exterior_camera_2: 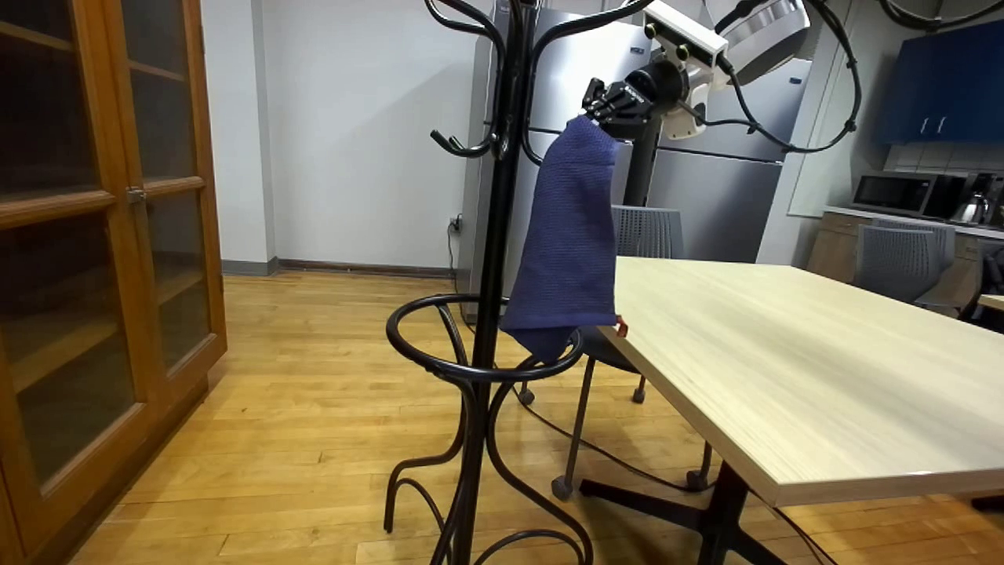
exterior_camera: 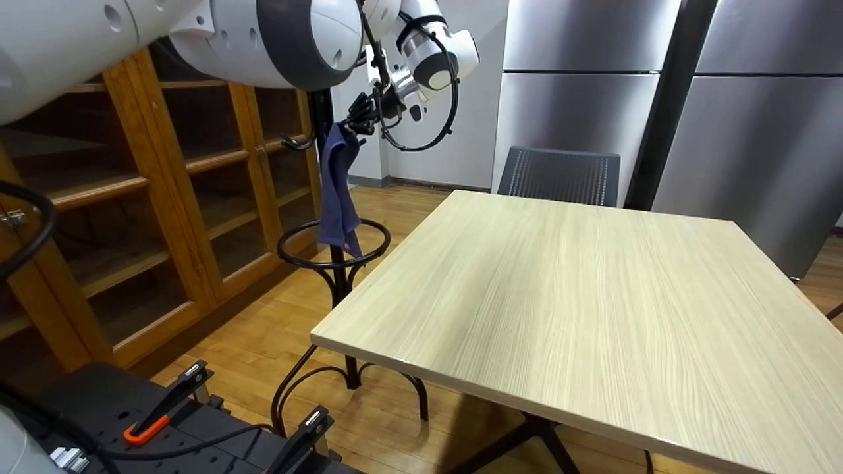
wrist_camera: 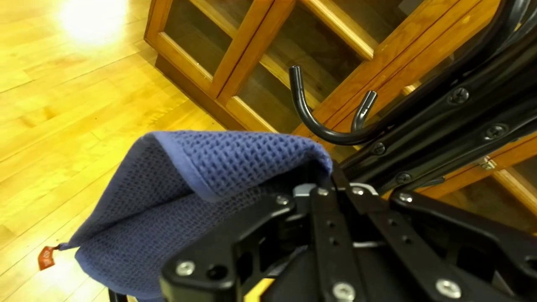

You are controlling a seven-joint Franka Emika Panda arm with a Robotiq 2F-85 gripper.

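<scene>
A blue waffle-weave towel [exterior_camera_2: 571, 235] hangs from my gripper [exterior_camera_2: 591, 111], which is shut on its top edge. In the wrist view the towel [wrist_camera: 236, 161] folds over at the fingertips and droops to the left, a small red tag [wrist_camera: 46, 257] at its far corner. The black coat stand [exterior_camera_2: 500, 216] is just beside the towel, with its hooks close to my gripper. One curved hook [wrist_camera: 327, 131] shows clearly beyond the fingertips in the wrist view. The towel's lower end hangs by the stand's ring [exterior_camera_2: 428, 362]; whether they touch, I cannot tell.
A bare light wooden table [exterior_camera: 585, 300] fills the right side. Glass-door wooden cabinets [exterior_camera: 197, 182] stand behind the coat stand on the left. A dark chair [exterior_camera: 561, 175] is at the table's far edge. Open floor lies left of the stand in exterior view 2.
</scene>
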